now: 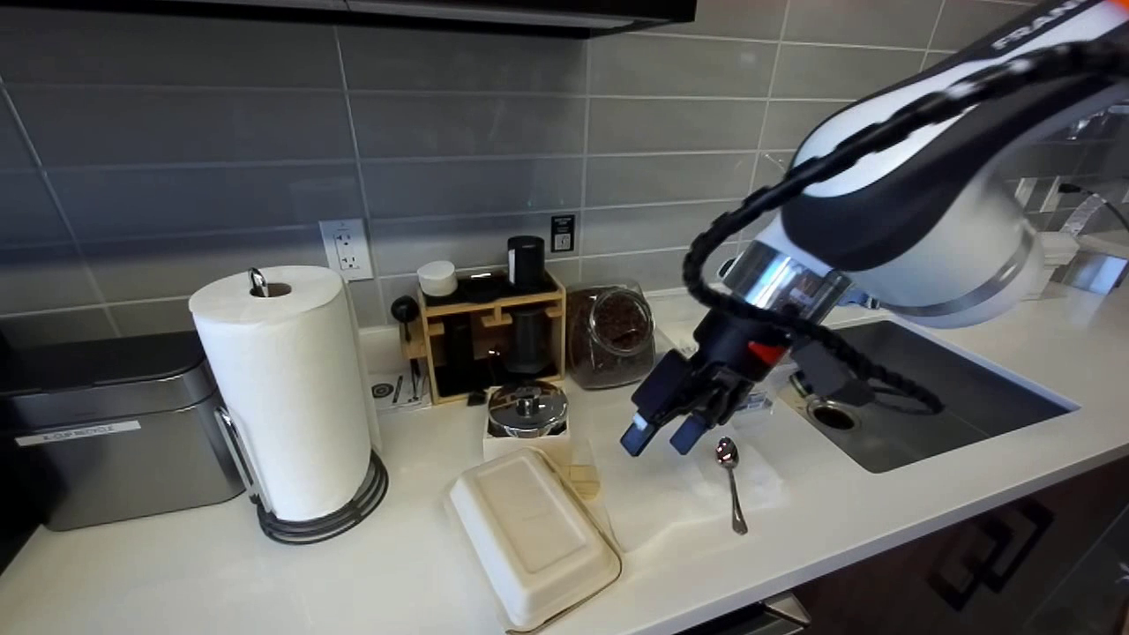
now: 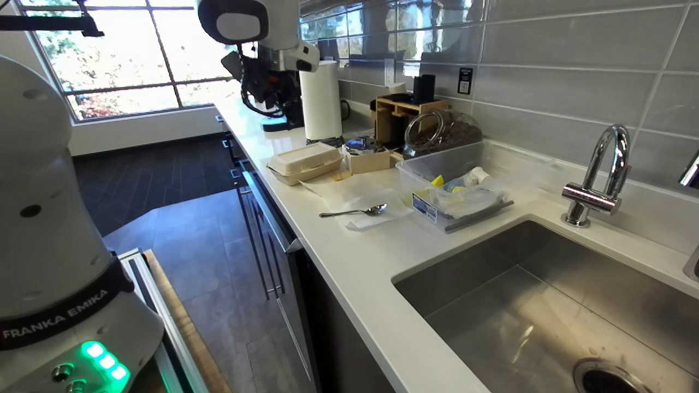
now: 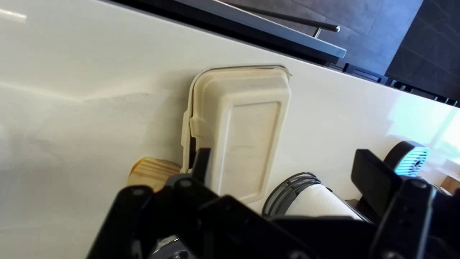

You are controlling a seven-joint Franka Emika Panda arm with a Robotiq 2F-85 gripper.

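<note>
In exterior view 1 my gripper [image 1: 662, 434] hangs above the counter, its fingers apart and nothing between them. A metal spoon [image 1: 735, 489] lies on the counter to the right of the fingertips; exterior view 2 shows the same spoon [image 2: 354, 212] on a clear sheet. To the left rests a closed beige takeout box [image 1: 535, 538]. From the wrist, this box [image 3: 252, 142] appears between the open fingers of the gripper, farther down on the counter. A clear plastic tub [image 2: 452, 186] holding bags and small items is mostly hidden behind the gripper in exterior view 1.
A paper towel roll [image 1: 283, 392] and a grey bin [image 1: 127, 444] stand at left. Along the wall are a wooden rack [image 1: 492, 312], a dark-filled jar [image 1: 610, 337] and a chrome-lidded container [image 1: 527, 408]. The sink [image 1: 942, 392] is at right. Bare counter [image 1: 413, 593] lies left of the box.
</note>
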